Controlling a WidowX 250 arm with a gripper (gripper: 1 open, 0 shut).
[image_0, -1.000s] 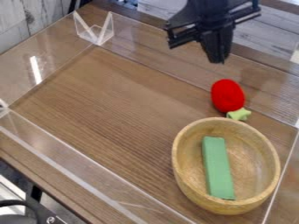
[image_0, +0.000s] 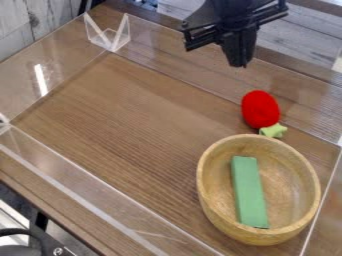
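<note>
My gripper (image_0: 237, 40) is at the top centre of the camera view, above the bare wooden surface, up and left of a red oval object (image_0: 261, 109) with a small green tip (image_0: 273, 131). Whether it is open or shut is hard to make out. A tan round bowl (image_0: 214, 205) at the lower right holds a green bar (image_0: 249, 190).
A clear acrylic V-shaped object (image_0: 104, 32) stands at the upper left. The left and middle of the wooden surface (image_0: 114, 130) are clear.
Compared with about a second ago, my gripper has moved up and left, away from the red object. The objects on the surface look unmoved.
</note>
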